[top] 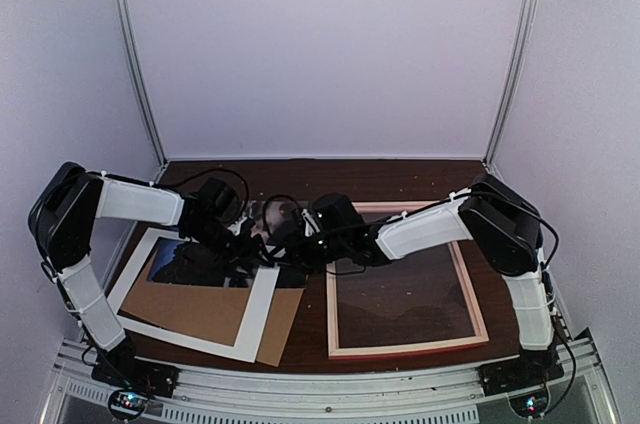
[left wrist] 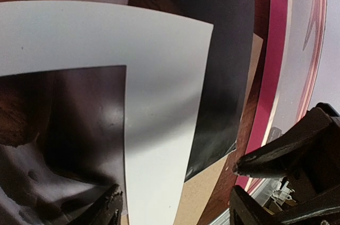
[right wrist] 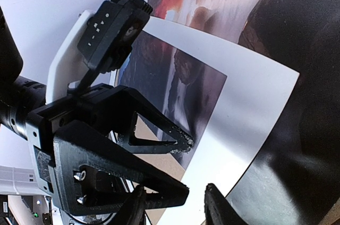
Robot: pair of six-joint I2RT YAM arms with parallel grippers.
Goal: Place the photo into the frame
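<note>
A white mat (top: 257,314) lies over the photo (top: 200,266) and a brown cardboard backing (top: 185,309). The photo shows through the mat's window and past its upper and right sides. In the left wrist view, my left gripper is open, its fingers (left wrist: 109,209) spread across the mat's right strip (left wrist: 159,129). Close beside it, the right gripper has its fingertips apart over the same strip; I see nothing held. The wooden frame (top: 480,309) lies flat to the right, with the right arm crossing above it.
Both grippers stand very close together, the left one (right wrist: 122,161) filling the left of the right wrist view. Dark tabletop (top: 310,329) shows between mat and frame. Behind the arms, the back strip of table is clear up to the wall.
</note>
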